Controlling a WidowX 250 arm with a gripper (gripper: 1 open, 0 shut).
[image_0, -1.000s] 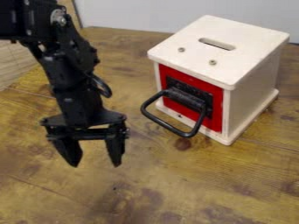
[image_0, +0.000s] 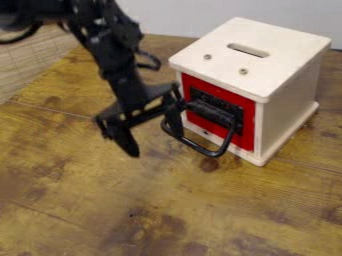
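My black gripper (image_0: 150, 124) is open, blurred by motion, held low in the middle-left with its fingers angled down and toward the right, beside the box's handle. A white wooden box (image_0: 283, 92) with a red front panel (image_0: 239, 98) stands at the right. A black loop handle (image_0: 209, 150) sticks out low from that panel, and part of my gripper is close to it or in front of it; whether they touch I cannot tell.
The wooden table (image_0: 80, 205) is clear in the foreground and at the left. The box has a slot and two small fittings on top. A pale wall is behind.
My gripper has moved right and up in the view, toward the box's handle, and has turned. The box looks unmoved.
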